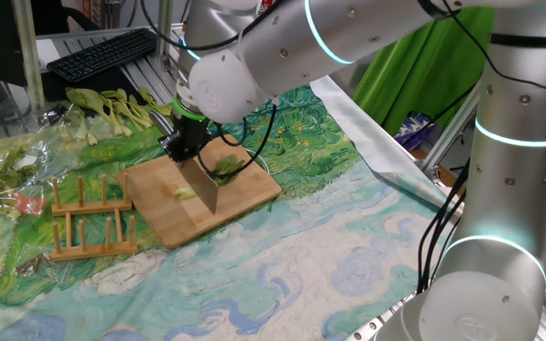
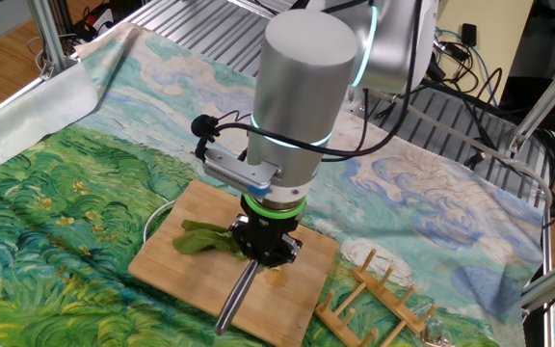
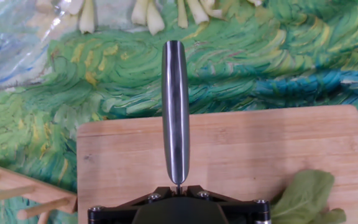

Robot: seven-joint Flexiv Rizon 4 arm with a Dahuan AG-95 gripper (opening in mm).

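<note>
My gripper [image 1: 186,152] is shut on a knife, over the wooden cutting board [image 1: 164,225]. The knife's broad blade [image 1: 201,187] hangs down upright at the leafy green vegetable [image 1: 226,167]. In exterior view 1 its leaves are to the right of the blade and a pale stem piece [image 1: 180,192] to the left. From the wrist, the metal knife handle [image 3: 176,112] points away from the fingers, and a leaf [image 3: 306,194] shows on the right of the board. Whether the blade's edge touches the board or has parted the stem, I cannot tell.
A wooden peg rack [image 1: 93,250] stands close beside the board. More leafy greens [image 1: 112,109] lie behind it, with clear plastic wrapping [image 1: 3,161] at the left. The patterned cloth [image 1: 301,256] in front of the board is clear.
</note>
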